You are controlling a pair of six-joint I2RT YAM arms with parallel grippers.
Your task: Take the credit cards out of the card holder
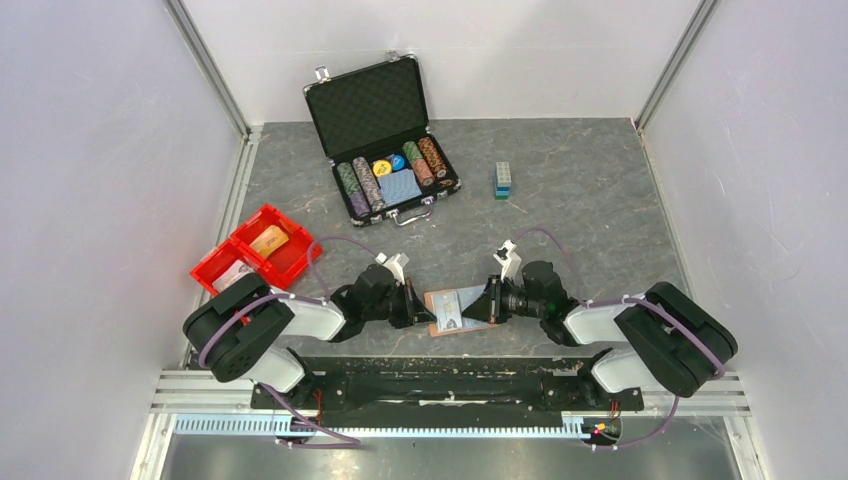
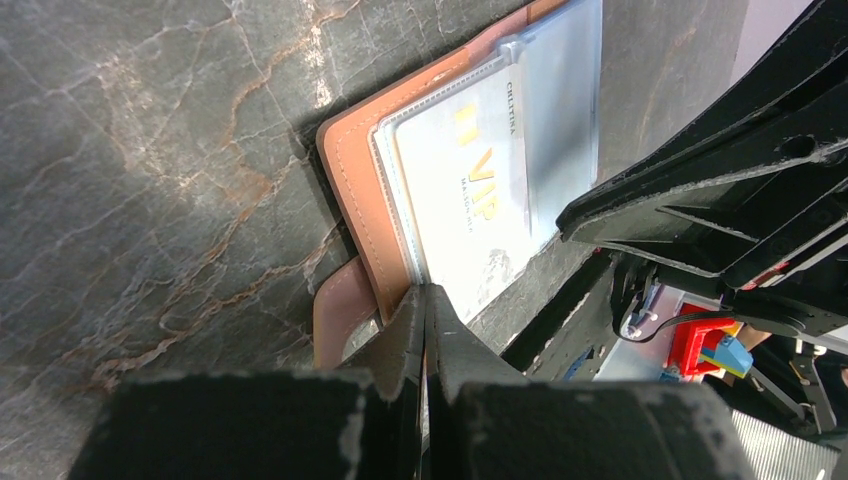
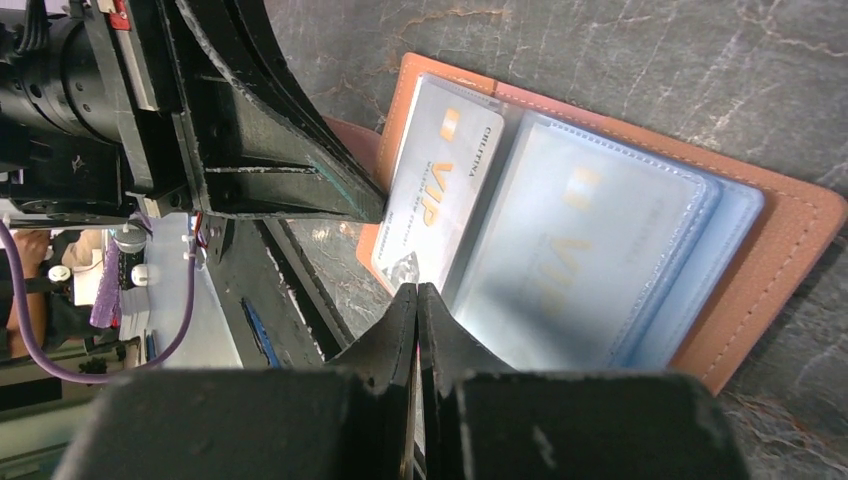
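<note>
The open card holder [image 1: 472,329], brown with clear sleeves, lies between my grippers. In the right wrist view, a white VIP card [image 3: 437,180] sits in its left sleeve. Another VIP card [image 3: 560,245] shows through the cloudy right-hand sleeves. My right gripper is shut by the first card's lower end, nothing between its fingers; that card lies outside them. In the left wrist view, my left gripper is shut on the holder's edge beside the VIP card [image 2: 465,190]; the pinched part is hidden.
A red divided tray [image 1: 290,262] holding small packets stands at the left. At the back, an open black case [image 1: 370,105] contains poker chips. A small block stack [image 1: 502,178] sits at back right. The table between is clear.
</note>
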